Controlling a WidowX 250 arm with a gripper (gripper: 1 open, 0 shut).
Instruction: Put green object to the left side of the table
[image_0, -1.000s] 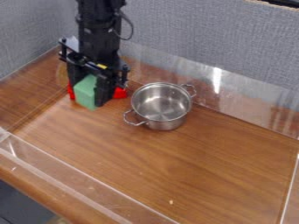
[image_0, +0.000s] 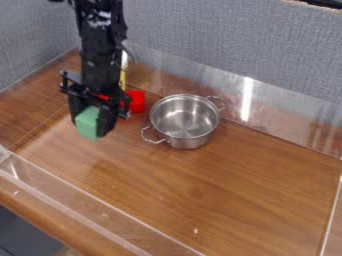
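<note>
The green object (image_0: 88, 122) is at the left part of the wooden table, gripped at the lower end of the black arm. My gripper (image_0: 90, 112) is shut on it, coming from above and behind. Dark fingers hide its upper part. Whether its underside touches the table cannot be made out.
A metal pot (image_0: 185, 121) with two handles stands right of the gripper. Just behind the arm lies a red object (image_0: 135, 100), and a yellow object (image_0: 124, 72) shows partly behind the arm. Bare table (image_0: 241, 190) spreads across the front and right.
The gripper and the green object have shifted left and slightly toward the camera. More of the red object shows on the arm's right, and the yellow one has come into sight. The pot has stayed put.
</note>
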